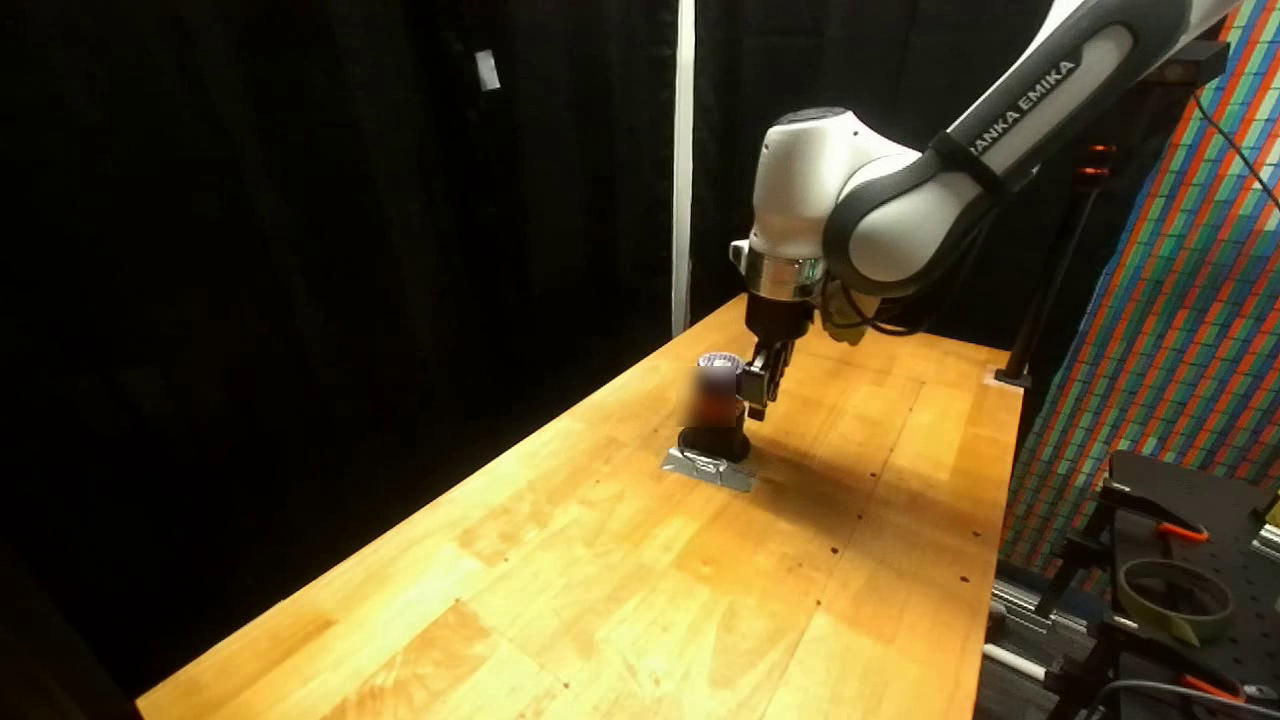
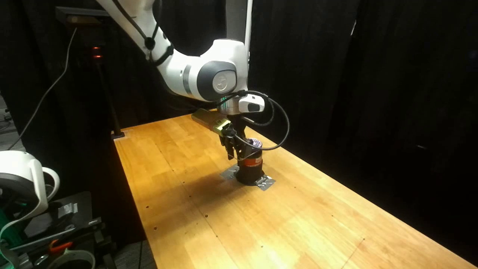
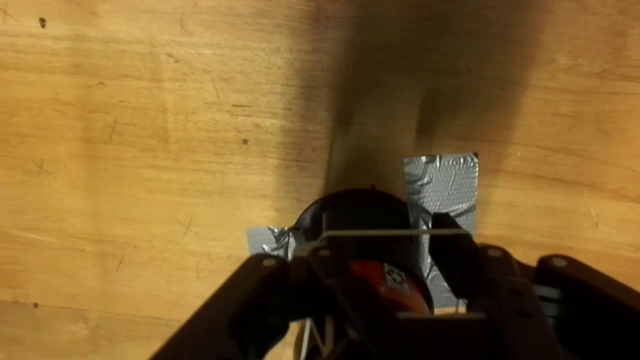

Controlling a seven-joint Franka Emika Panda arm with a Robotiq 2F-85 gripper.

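Note:
A dark cylindrical container (image 1: 711, 442) with an orange-red label band and a pale purplish top stands upright on the wooden table (image 1: 576, 528). Grey tape (image 2: 266, 182) lies at its base on two sides. My gripper (image 2: 236, 155) is low beside the container, on its left in exterior view 2 and its right in exterior view 1. From the wrist, its fingers stand partly apart, with a thin pale strand across their tips. The container's red label (image 3: 384, 282) shows below and between them, partly covered by the fingers. Whether they touch it I cannot tell.
Most of the table is bare, especially its near part (image 2: 269, 228). A thin post (image 1: 1041, 276) rises at the far corner. Off the table's edge stands a black cart (image 1: 1188, 516) with clamps and a tape roll. A cable loop (image 2: 286, 125) hangs around the gripper.

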